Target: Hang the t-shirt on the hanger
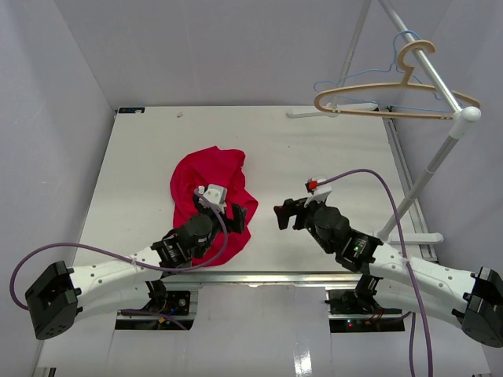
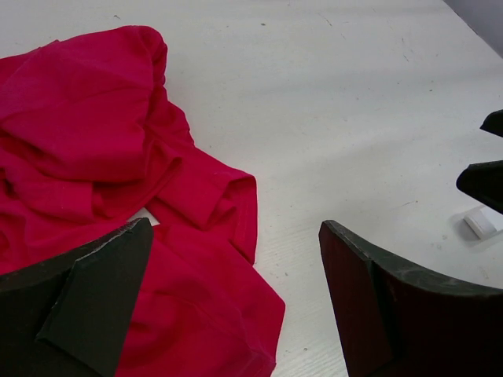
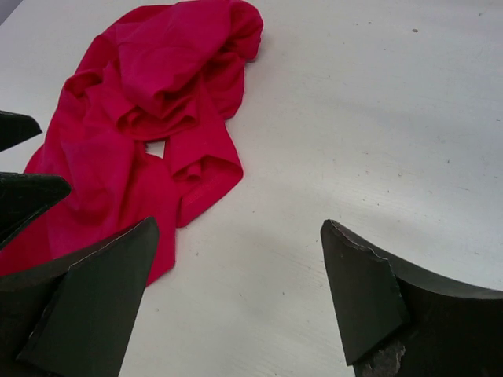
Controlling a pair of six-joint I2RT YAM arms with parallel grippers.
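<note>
A crumpled red t shirt (image 1: 206, 169) lies on the white table, left of centre. My left gripper is above it, open, with shirt and bare table showing below between the fingers. My right gripper stands open to the right of the shirt, over bare table at its edge. A beige hanger (image 1: 354, 112) hangs from the white rail at the upper right in the top view, with a thin blue hanger (image 1: 361, 73) behind it.
The white rack (image 1: 428, 169) stands along the table's right side, behind and beside my right arm. The table (image 1: 306, 149) is clear between the shirt and the rack, and at the far left.
</note>
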